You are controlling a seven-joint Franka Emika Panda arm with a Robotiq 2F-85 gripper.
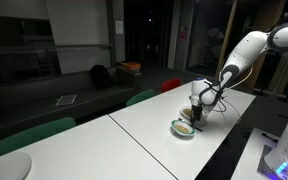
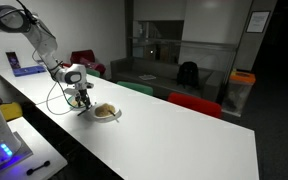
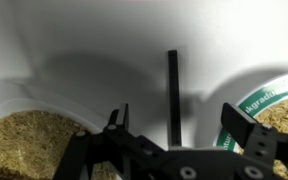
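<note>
A thin black stick (image 3: 173,90) lies on the white table in the wrist view, running lengthwise between the spread fingers of my gripper. The fingers stand apart on either side of it, with clear gaps. To the left is a white bowl (image 3: 39,104) of brown grains. On the right, a bowl with a green lettered rim (image 3: 254,101) also holds brown grains. In exterior view 1 my gripper (image 1: 195,114) is low, close to the green-rimmed bowl (image 1: 183,129) and the other bowl (image 1: 188,112). The stick's lower end is hidden by the gripper.
Much of the white table (image 1: 109,150) is bare. A white round plate (image 1: 9,166) lies at its near left corner in exterior view 1. Green and red chairs (image 2: 197,104) line the far side, with a dark sofa (image 1: 59,95) behind.
</note>
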